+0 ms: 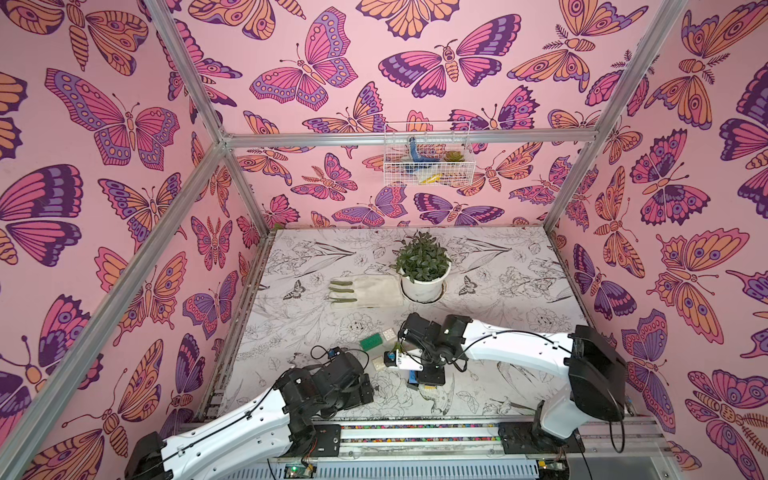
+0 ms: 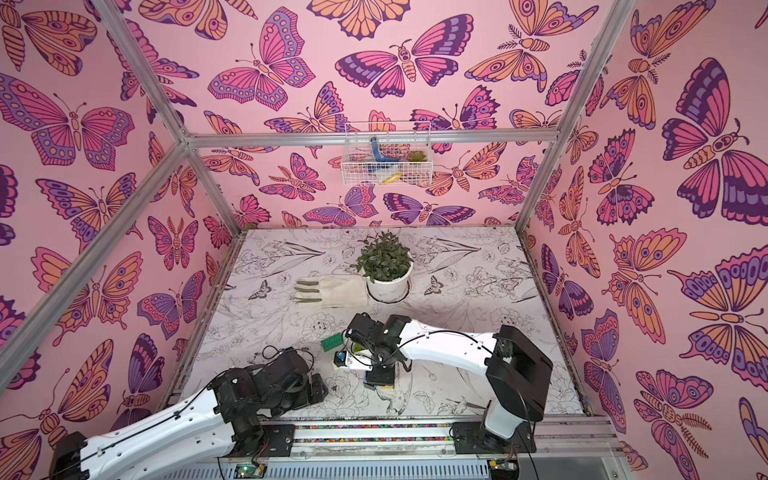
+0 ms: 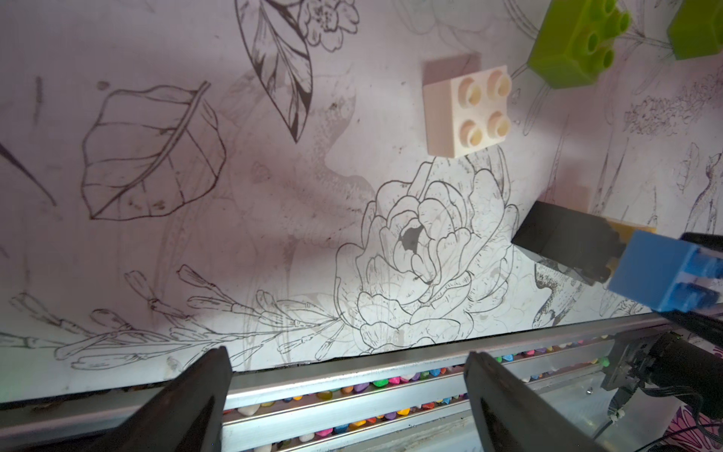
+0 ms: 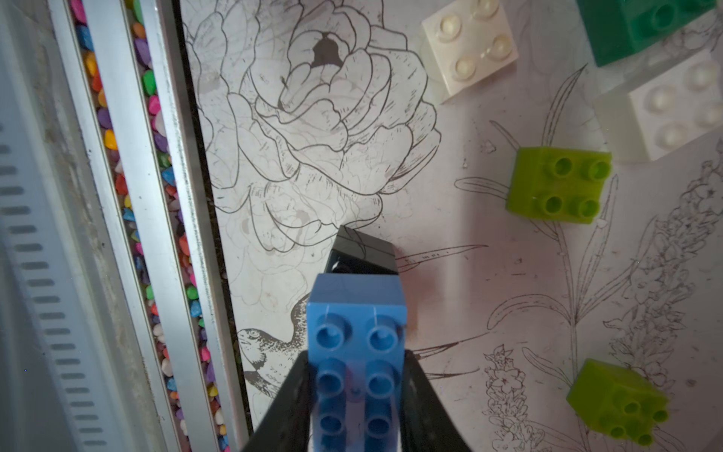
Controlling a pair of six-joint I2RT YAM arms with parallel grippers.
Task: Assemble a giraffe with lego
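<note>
My right gripper is shut on a long blue brick, seen from above in the right wrist view; a black brick with some yellow behind it is just beyond the blue one, partly hidden. My left gripper is open and empty at the left front. White bricks, lime green bricks and a dark green brick lie on the table between and beyond the grippers.
A potted plant and a pale glove lie at the back. A metal rail with a trough of coloured pebbles runs along the front edge. The table's left part is clear.
</note>
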